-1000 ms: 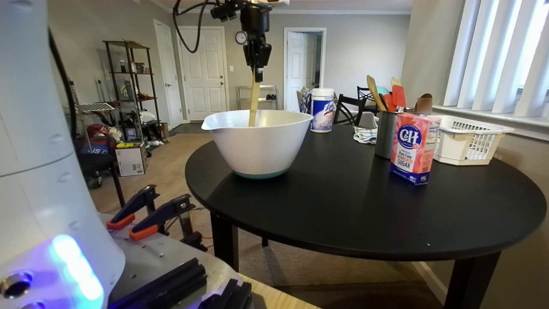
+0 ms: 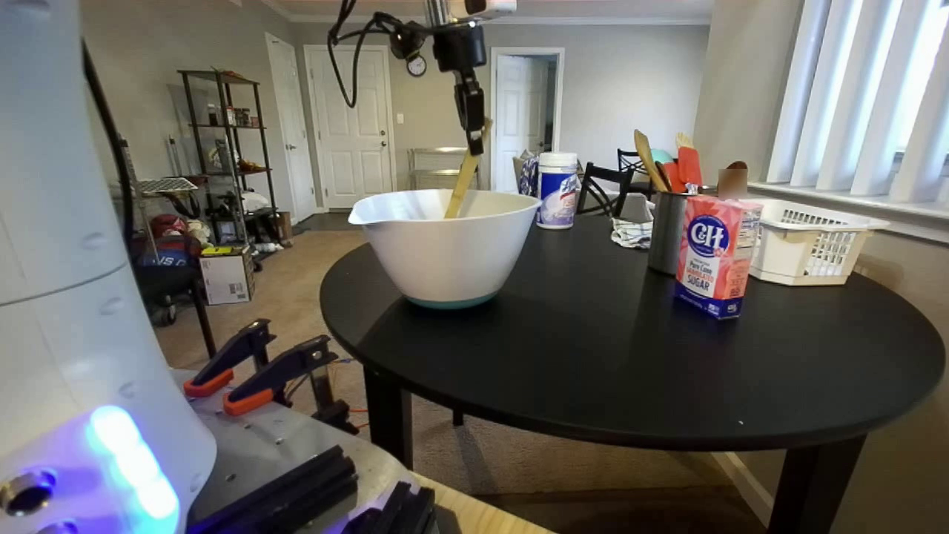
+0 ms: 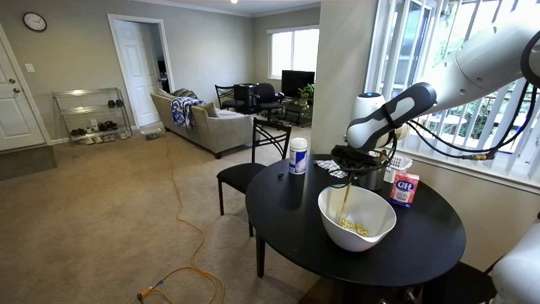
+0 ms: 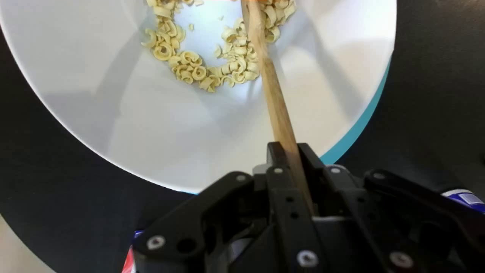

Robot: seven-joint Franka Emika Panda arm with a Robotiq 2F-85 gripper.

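Observation:
My gripper is shut on the handle of a wooden spoon (image 4: 273, 91), above a large white bowl (image 2: 445, 245) with a teal base. From the fingers the spoon slants down into the bowl, and its lower end reaches the pasta (image 4: 238, 63) at the bottom. In the wrist view the small curled pieces lie in a curved band around a bare patch. The spoon's far tip is cut off by that view's top edge. Exterior view 2 shows the pasta (image 3: 355, 228) and the spoon (image 3: 344, 202) standing among it.
On the black round table (image 2: 605, 356) stand a sugar carton (image 2: 712, 258), a metal utensil holder (image 2: 667, 233), a white basket (image 2: 805, 245) and a wipes canister (image 2: 557, 191). A folded cloth (image 2: 632, 232) lies near the holder. The table's front right is clear.
In exterior view 1 my gripper has moved right and tilted, carrying the spoon's upper end with it. The spoon leans more now. The bowl has stayed in place.

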